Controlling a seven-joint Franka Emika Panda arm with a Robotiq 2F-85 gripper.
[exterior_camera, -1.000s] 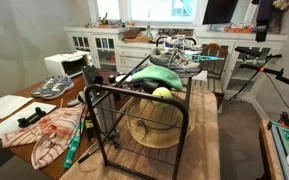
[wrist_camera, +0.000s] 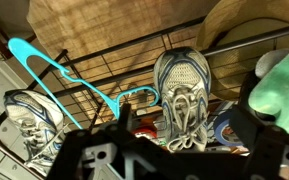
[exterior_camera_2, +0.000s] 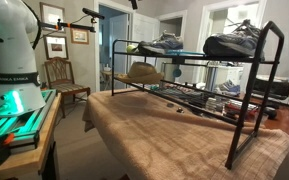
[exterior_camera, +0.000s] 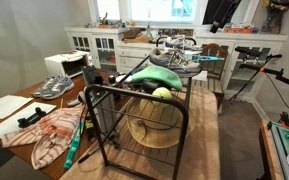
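Observation:
My gripper shows at the bottom of the wrist view, its dark fingers wide apart with nothing visible between them. It is above the rack; in exterior view 1 the dark gripper (exterior_camera: 222,14) hangs high at the upper right. Below it in the wrist view lies a grey-white sneaker (wrist_camera: 182,85) on the wire shelf. A second sneaker (wrist_camera: 34,125) is at the left, beside a light-blue hanger (wrist_camera: 76,78). A green cap (wrist_camera: 281,92) lies at the right. The black rack (exterior_camera_2: 269,62) stands on a cloth-covered table.
A straw hat (exterior_camera_2: 143,72) is under the upper shelf. A yellow-green ball (exterior_camera: 162,93) shows by the green cap. Striped cloth (exterior_camera: 56,135) and more shoes (exterior_camera: 54,87) lie on the left table. The brown cloth (exterior_camera_2: 159,135) before the rack is bare.
In exterior view 1 the dark gripper and arm have shifted left at the upper right, now in front of the dark screen. The rack and the things on it look unchanged.

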